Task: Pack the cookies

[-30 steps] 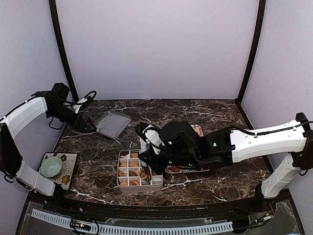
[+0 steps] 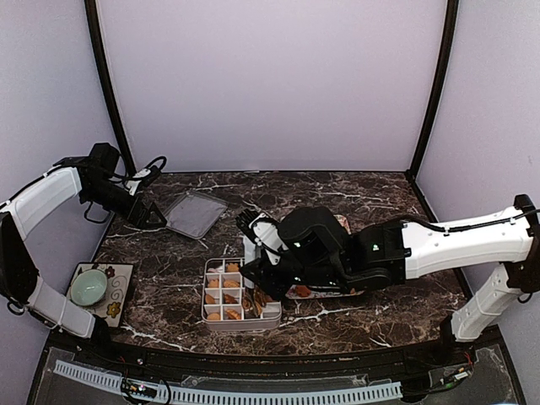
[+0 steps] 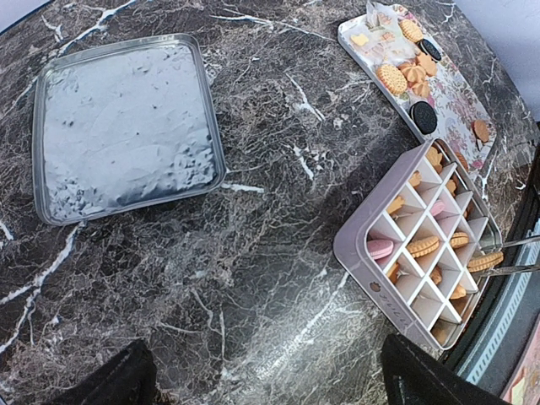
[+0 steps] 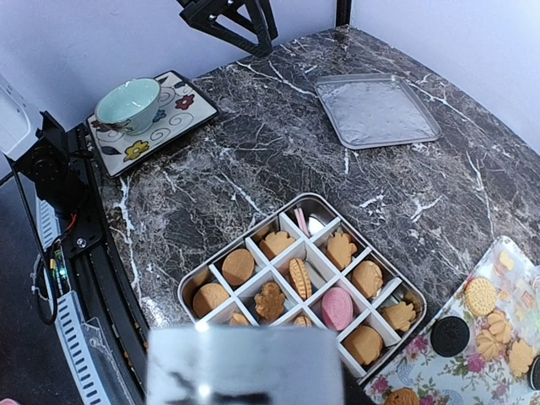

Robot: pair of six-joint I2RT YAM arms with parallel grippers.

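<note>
The divided cookie box (image 2: 242, 324) stands near the table's front edge, with sandwich cookies in many of its compartments. My right gripper is over one edge of the box, shut on a tan sandwich cookie (image 3: 485, 261) held at the rim of a compartment. Whether that cookie touches the dividers, I cannot tell. A pale blurred finger (image 4: 245, 363) fills the bottom of the right wrist view and hides the held cookie. Far to the left, my left gripper (image 2: 150, 221) hangs open and empty above the table.
Loose cookies lie on the flowered tray (image 3: 465, 86) beside the box. The silver lid (image 2: 196, 215) rests flat at the back left. A green bowl (image 4: 128, 105) sits on a patterned plate (image 4: 190, 126) at the front left. Between lid and box the marble is clear.
My right gripper has shifted slightly to the right over the box, with the cookie in it. The left arm and the box have not moved.
</note>
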